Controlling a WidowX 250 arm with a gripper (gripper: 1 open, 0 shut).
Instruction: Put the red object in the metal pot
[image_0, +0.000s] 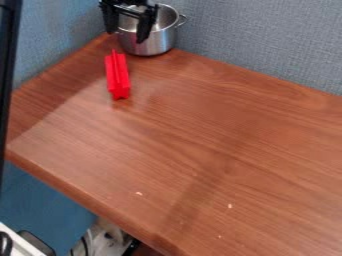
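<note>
The red block (118, 76), long and narrow, lies on the wooden table just in front of the metal pot, outside it. Silver and open at the top, the metal pot (150, 42) stands at the far left corner of the table. My black gripper (139, 36) is at the top of the view, over the pot's left part, with its fingers spread and no red block between them. The upper part of the gripper is cut off by the frame's top edge.
Most of the wooden table (201, 150) is bare. Grey-blue partition walls (267, 35) close off the back, right behind the pot. The table's left edge runs close to the red block.
</note>
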